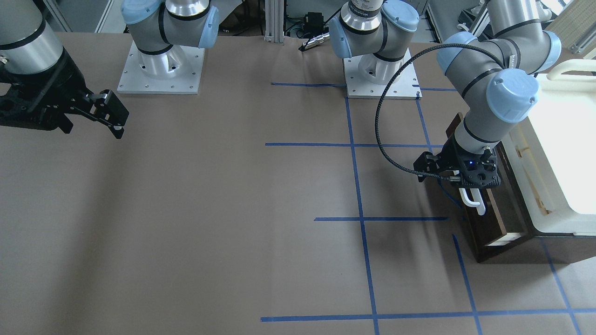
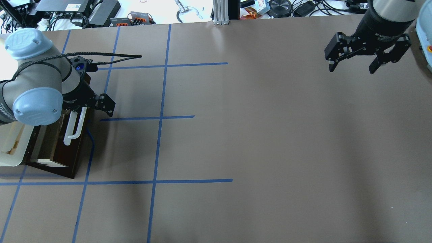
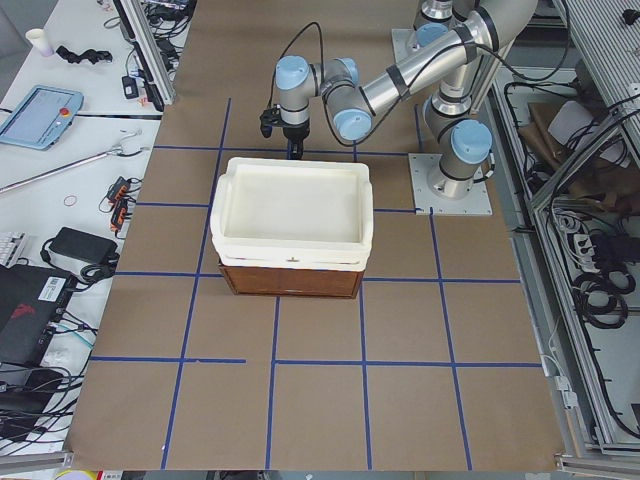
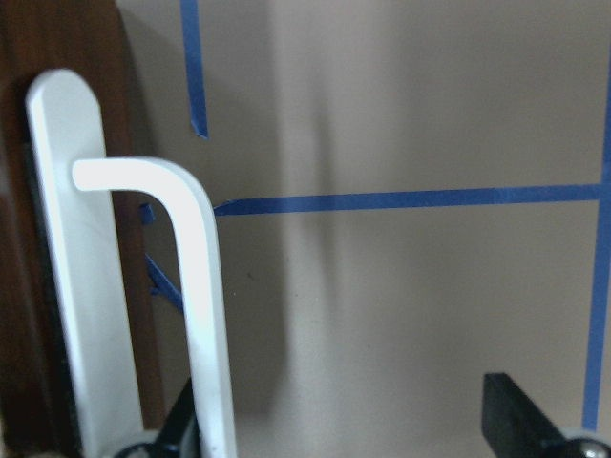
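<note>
A dark wooden drawer box [image 2: 60, 158] under a white tray [image 3: 293, 210] has a white handle [image 4: 205, 305] on its front, with the drawer slightly out. My gripper [image 2: 91, 105] is down at that handle; in the left wrist view one finger sits at the handle's bar, the other [image 4: 516, 420] over bare floor, so the fingers stand apart. Whether the handle is pressed between them is hard to tell.
Other arms stand at the back and side, one with a black gripper [image 1: 84, 111] over the floor. The taped floor in front of the drawer [image 1: 290, 184] is clear.
</note>
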